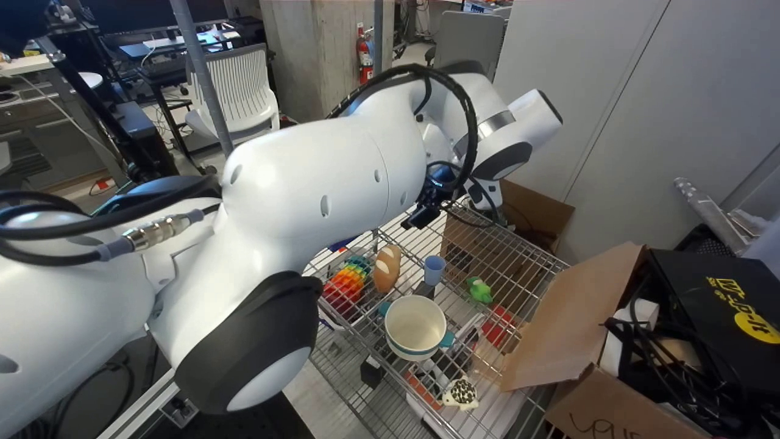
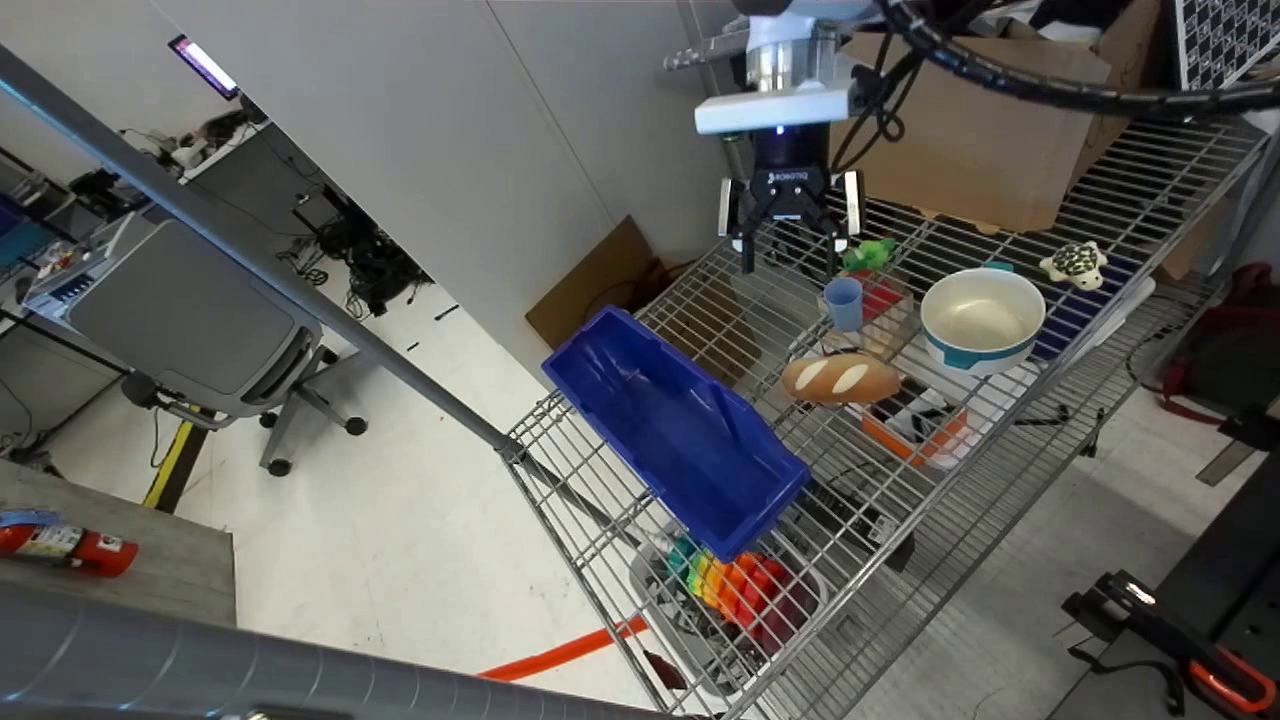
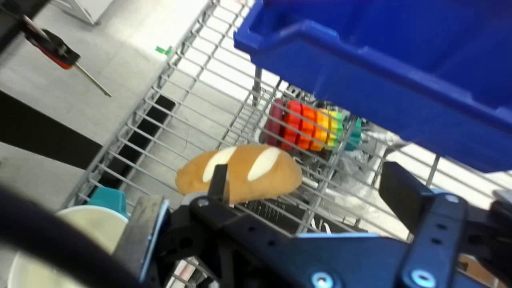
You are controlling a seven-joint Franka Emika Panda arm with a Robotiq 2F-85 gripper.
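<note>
My gripper (image 2: 789, 254) stands open above the wire shelf, its fingers pointing down and nothing between them. A small blue cup (image 2: 843, 304) rests on the shelf below and to the right of it in exterior view 2. Beside the cup lies a brown toy bread loaf (image 3: 240, 173) with pale stripes. A cream pot (image 1: 415, 326) with teal handles sits nearby, only partly visible in the wrist view. The empty blue bin (image 2: 684, 420) stands on the shelf too. Behind the cup is a green toy (image 1: 479, 289).
A spotted turtle toy (image 2: 1075, 265) sits near the shelf edge. Rainbow-coloured rings (image 3: 307, 125) show through the wires. A large cardboard box (image 1: 636, 351) holding cables and a black case borders the shelf. Wire shelf (image 2: 576, 516) between objects is partly bare.
</note>
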